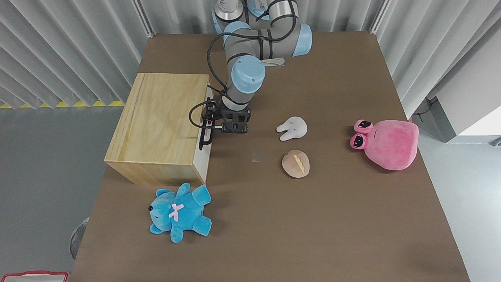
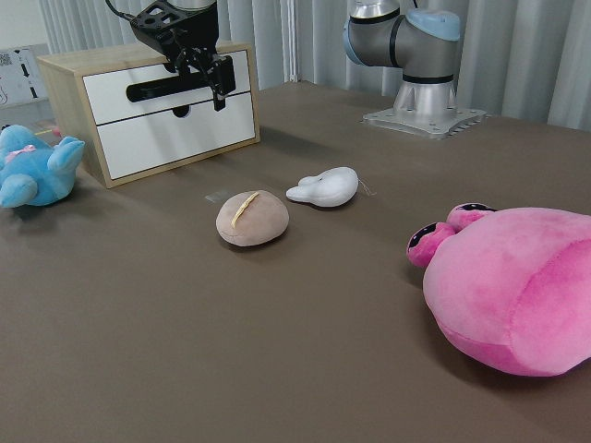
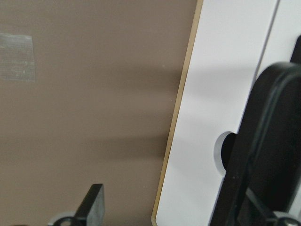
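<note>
A wooden cabinet (image 1: 150, 122) with two white drawer fronts (image 2: 174, 138) stands on the table's left side. My gripper (image 2: 201, 78) hangs at the upper drawer, beside its black bar handle (image 2: 148, 90). In the wrist view the dark handle (image 3: 265, 146) fills the right side, very close, and a finger (image 3: 92, 207) shows at lower left over the table. Whether the fingers are open or shut on the handle is unclear.
A blue bear (image 1: 185, 216) lies before the cabinet. A white plush (image 1: 293, 127), a beige round plush (image 1: 294, 167) and a pink plush (image 1: 392, 145) lie rightward. The front table (image 1: 328, 235) is otherwise clear.
</note>
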